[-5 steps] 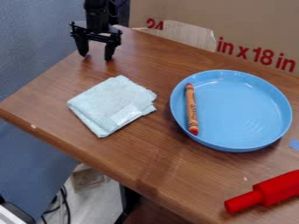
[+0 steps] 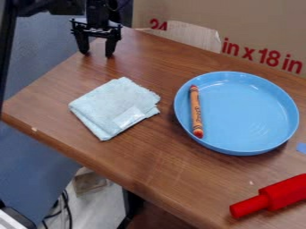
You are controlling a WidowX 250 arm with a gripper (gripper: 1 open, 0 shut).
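Note:
My black gripper (image 2: 97, 45) hangs over the back left of the wooden table, its two fingers apart with nothing visible between them. In front of it lies a folded pale blue cloth (image 2: 114, 107). To the right, a blue plate (image 2: 250, 114) holds an orange crayon-like stick (image 2: 196, 111) along its left side. A red rolling-pin-like object (image 2: 270, 195) lies at the front right.
A cardboard box (image 2: 239, 27) with red print stands behind the table (image 2: 156, 179). A small blue patch sits at the right edge. The table's middle back and front middle are clear.

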